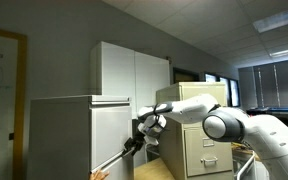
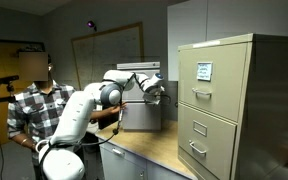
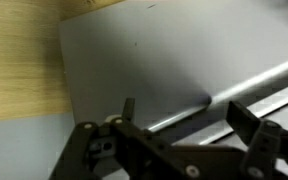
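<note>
A grey fridge-like cabinet (image 1: 64,135) stands left of the arm, its lighter front (image 1: 110,130) split by a slanting seam. My gripper (image 1: 131,146) is close to that front, near the seam's right end. From the other side, the gripper (image 2: 155,98) shows small beside the grey cabinet (image 2: 141,117). In the wrist view my gripper has its fingers wide apart. A grey panel (image 3: 134,60) and its dark-shadowed edge run diagonally beyond and between them. Whether a finger touches that edge, I cannot tell.
Tan filing cabinets (image 2: 229,100) rise near the arm. The wooden counter (image 2: 162,147) has bare room in front. A person in a plaid shirt (image 2: 46,115) is at the left, and a hand (image 1: 100,175) shows low by the grey cabinet.
</note>
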